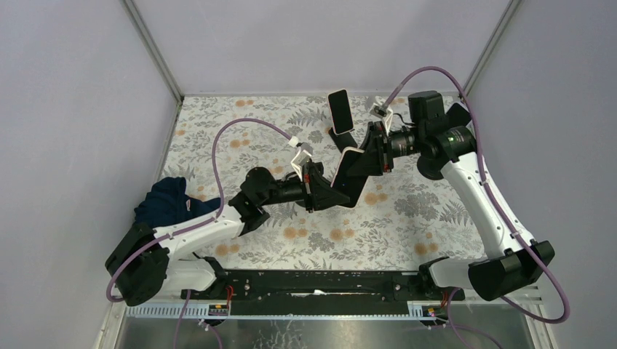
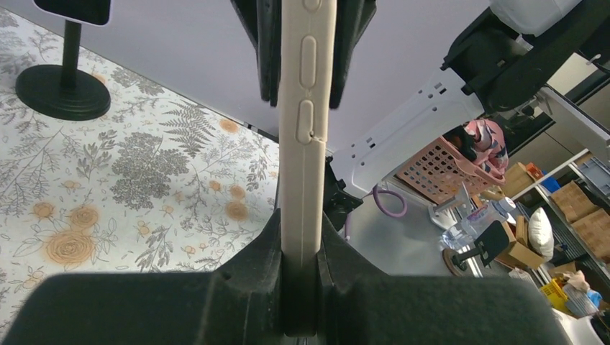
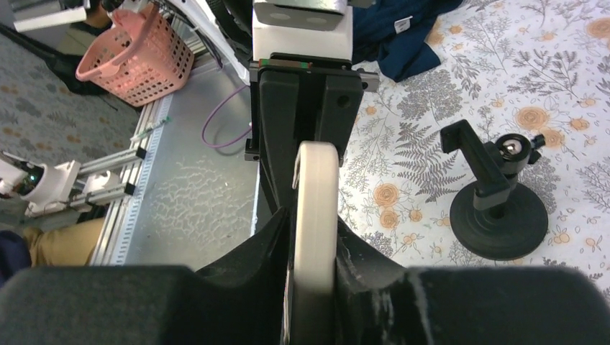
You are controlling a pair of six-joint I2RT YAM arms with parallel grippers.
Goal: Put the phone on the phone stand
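A phone with pale edges and dark screen [image 1: 348,180] is held upright between my grippers at the table's middle. My left gripper is shut on its lower left part; my right gripper is shut on the opposite end. In the top view a second phone [image 1: 340,109] rests on a stand [image 1: 343,142] at the back. A black stand [image 3: 498,223] with a holder shows in the right wrist view. Another stand [image 2: 61,93] bearing a phone is at the upper left of the left wrist view.
Dark blue cloth [image 1: 167,203] lies at the table's left edge. Another device on a round base [image 1: 431,167] is at the back right, partly behind my right arm. The front of the floral table [image 1: 327,247] is clear.
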